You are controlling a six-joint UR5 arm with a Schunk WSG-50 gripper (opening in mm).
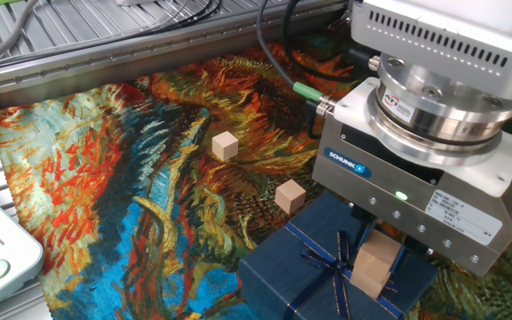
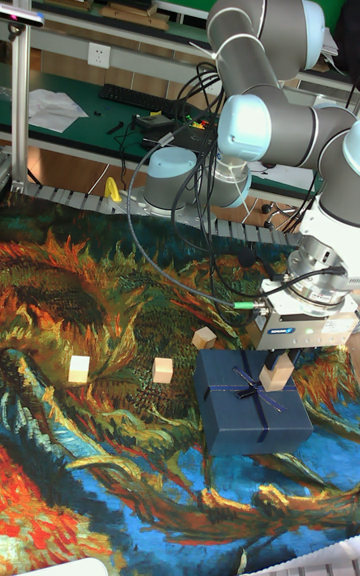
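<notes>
A wooden block (image 1: 372, 270) shows between the fingers of my gripper (image 1: 382, 247), directly over the blue gift box (image 1: 274, 271). Its outline is stepped, with an upper and a lower part; whether this is one block or two, I cannot tell. In exterior view 3 the same wood (image 2: 276, 373) appears at the top of the box (image 2: 229, 421), right of the bow. Dark fingers flank the wood, but whether they press on it or stand slightly apart is unclear, as is contact with the lid.
On the painted cloth lie loose wooden cubes (image 1: 225, 146), one cube (image 1: 290, 197) close to the box's corner. Exterior view 3 shows a pale cube (image 2: 79, 368) farther left. A white device (image 1: 3, 253) stands at the left edge. Cloth left of the box is mostly clear.
</notes>
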